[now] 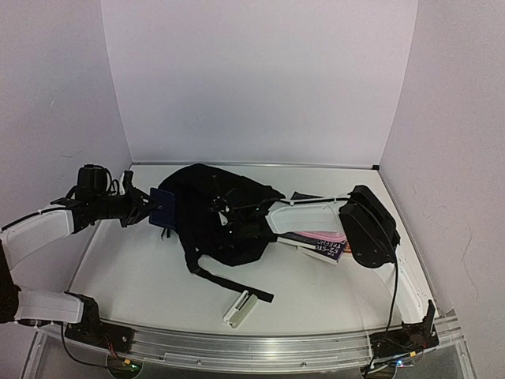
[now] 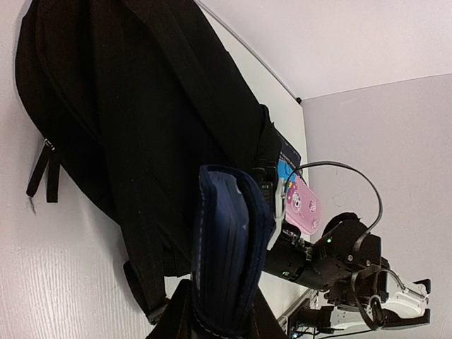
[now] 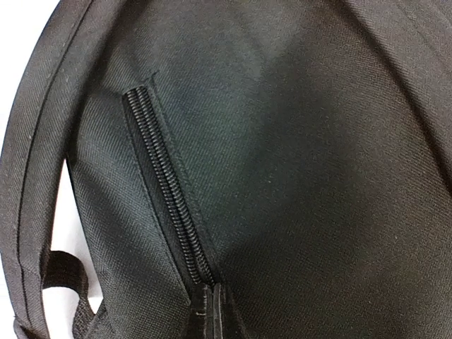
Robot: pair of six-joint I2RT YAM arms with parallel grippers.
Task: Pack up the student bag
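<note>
A black bag [image 1: 237, 193] lies on the table, its straps trailing toward the front. At its left edge my left gripper [image 1: 148, 208] is shut on a dark blue pouch [image 2: 229, 240], which stands up before the bag in the left wrist view. My right gripper is over the bag, its fingertips close together at the lower end of a short zipper [image 3: 169, 187]. Whether a zipper pull is between them cannot be made out. To the right, books [image 1: 322, 251] and a pink item [image 2: 304, 205] lie partly hidden by the right arm.
A small white case [image 1: 240, 309] lies near the front edge, close to the end of a strap [image 1: 245, 290]. The table's left front area is clear. My right arm [image 1: 316, 219] reaches low across the books.
</note>
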